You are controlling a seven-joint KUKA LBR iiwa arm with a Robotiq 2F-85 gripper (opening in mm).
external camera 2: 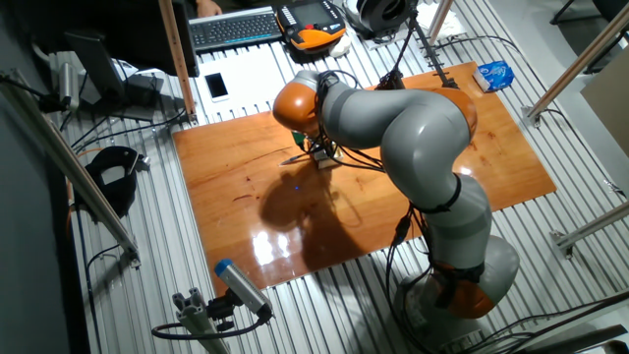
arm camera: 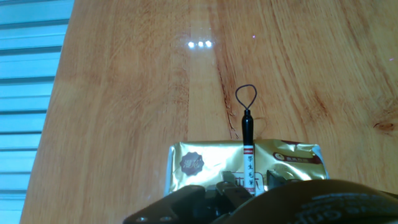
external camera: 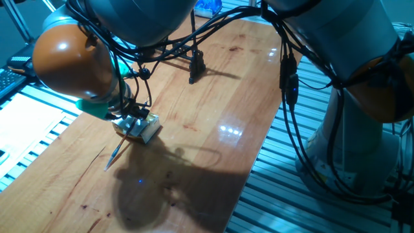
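Note:
A slim writing brush (arm camera: 248,134) with a black end, a cord loop and a pale labelled shaft lies across a gold package (arm camera: 211,158) in the wrist view. In exterior view 1, its other end slants out past the edge of the package (external camera: 150,129) toward the lower left. My gripper is down at the package, its dark fingertips (arm camera: 273,179) on either side of the brush shaft. Gold wrapping shows between shaft and fingertips, so the fingers look open around it. The gripper body hides the package's near part.
The wooden table (external camera: 194,129) is mostly bare around the package. A black stand (external camera: 196,65) rises at its far side. A blue packet (external camera 2: 494,76) sits by a table corner. A phone (external camera 2: 216,87), keyboard (external camera 2: 234,29) and orange-black device (external camera 2: 313,28) lie beyond the edge.

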